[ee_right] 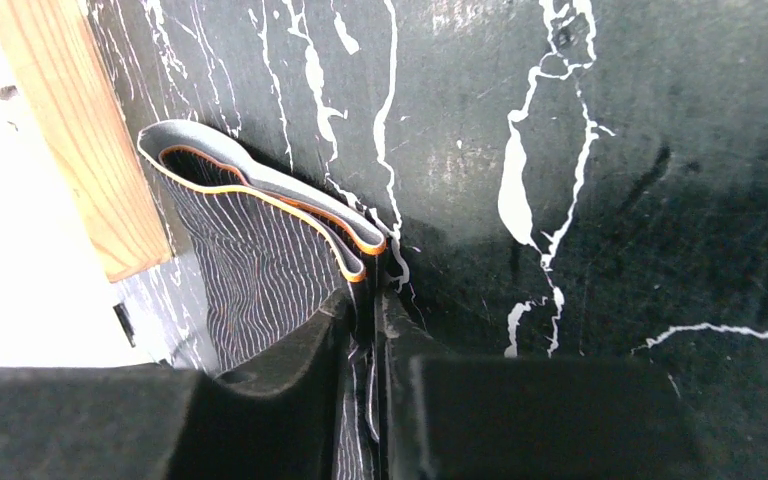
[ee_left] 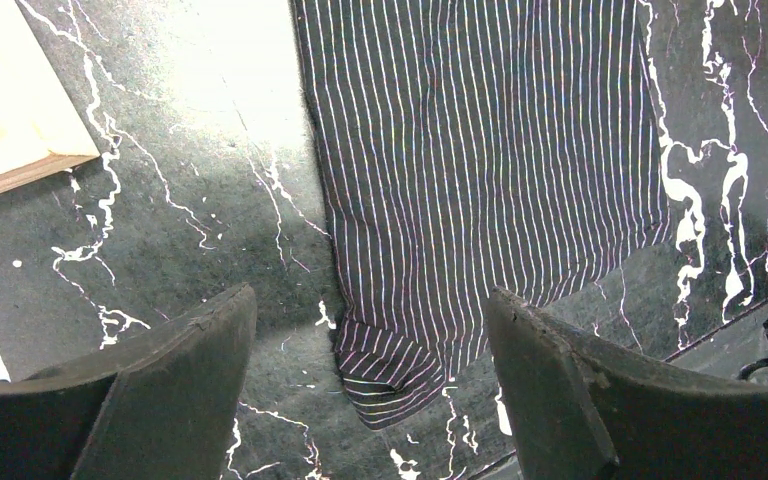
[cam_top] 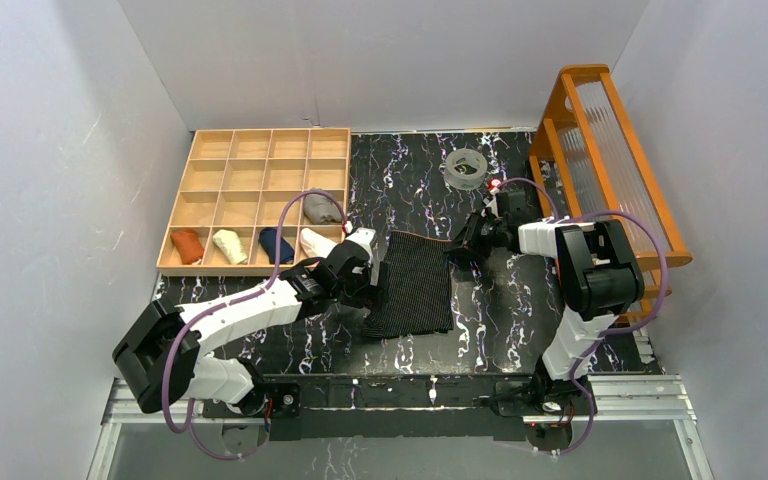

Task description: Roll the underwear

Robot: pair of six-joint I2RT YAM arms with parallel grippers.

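Observation:
Dark pinstriped underwear lies nearly flat on the black marbled table between my arms. In the left wrist view, the near corner of the underwear is folded over, below and between the spread fingers of my open left gripper. That gripper holds nothing. At the far right corner my right gripper is closed on the underwear's side edge, just below the orange-trimmed waistband. There the cloth is pinched up between its fingertips, and the waistband stands in a loop.
A wooden compartment box stands at the back left, with several rolled cloths in its cells. A tape roll lies behind the underwear. On the right stands a wooden rack. Bare table lies in front of the underwear.

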